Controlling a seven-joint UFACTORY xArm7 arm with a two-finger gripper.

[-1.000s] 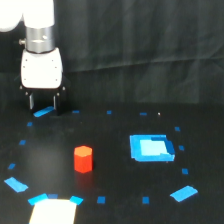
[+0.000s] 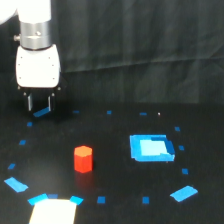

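At the far left, my gripper (image 2: 39,107) points down over the back of the dark table, its two thin fingers spread with nothing visible between them. A red block (image 2: 83,159) rests left of the middle, well in front of the gripper and to its right. Right of the block lies a blue square (image 2: 135,147) with a white patch (image 2: 153,147) inside it; whether it is flat or a shallow tray is hard to tell.
Small blue tape marks (image 2: 101,200) dot the dark surface, with larger strips (image 2: 184,193) at the sides. A cream-coloured object (image 2: 52,212) is cut off by the bottom edge. Dark cloth (image 2: 140,50) hangs behind. Bare table separates the red block from the blue square.
My gripper has shifted slightly left, its fingers still apart. The red block and the blue square have not moved.
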